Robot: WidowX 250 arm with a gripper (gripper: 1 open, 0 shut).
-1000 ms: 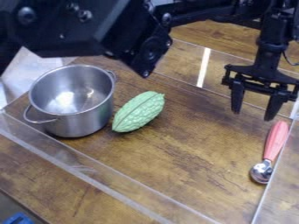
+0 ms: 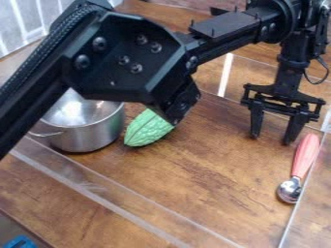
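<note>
A black arm reaches across the top of the view. Its gripper [image 2: 274, 128] is at the upper right, with two fingers pointing down above the wooden table [image 2: 162, 194], apparently open with nothing visible between them. A red-handled scoop [image 2: 305, 155] lies just below and right of it, its metal end toward the front. A pale green bitter melon [image 2: 146, 131] lies left of center, partly hidden by the arm. A steel pot [image 2: 80, 131] stands at the left, its upper part hidden behind the arm.
The middle and lower table are clear, crossed by pale tape strips. A blue object [image 2: 18, 241] shows at the bottom-left corner. A thick cable sleeve runs along the arm at the upper left.
The arm's near links have swung lower over the pot and melon, and the gripper has moved down and slightly left. The pot, melon and scoop have not visibly moved.
</note>
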